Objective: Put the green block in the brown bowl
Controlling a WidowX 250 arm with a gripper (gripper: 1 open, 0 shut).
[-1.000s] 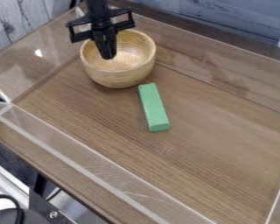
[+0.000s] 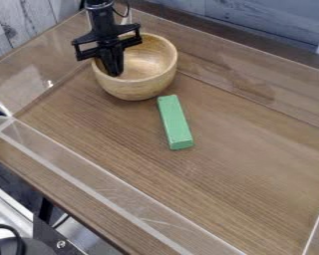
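The green block (image 2: 174, 123) lies flat on the table, just in front and to the right of the brown bowl (image 2: 143, 85), apart from it. Upright at the back left of the table, the bowl shows part of its bare inside on the right. My black gripper (image 2: 113, 71) reaches down at the bowl's left side, its lower end overlapping the rim and interior. Whether its fingers are parted or closed is too small and dark to make out. No green shows at the fingertips.
Bare wooden table (image 2: 255, 149) spreads right of and in front of the block. A clear strip (image 2: 96, 184) runs along the left edge. Black cables (image 2: 5, 237) sit at the lower left corner, and light wood panels stand behind the table.
My gripper has moved left and lower in the view, from over the bowl's back to its left side. The bowl and green block have stayed in place.
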